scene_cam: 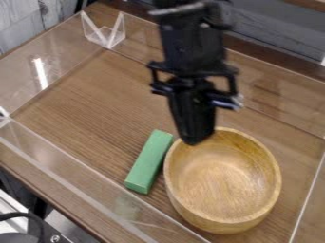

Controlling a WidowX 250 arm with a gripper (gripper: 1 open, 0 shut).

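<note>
My dark gripper (pixel 193 128) hangs large and blurred over the middle of the table, shut, with nothing visible between its fingers. Below it to the left lies a green block (pixel 150 161) on the wooden surface. To the right of the block, under the gripper, is an empty tan oval bowl (pixel 222 208).
A clear, crumpled-looking object (pixel 105 33) stands at the back left. The wooden table (pixel 70 109) is bare on the left and behind the arm. Its edge runs along the lower left, with something dark at the bottom left corner.
</note>
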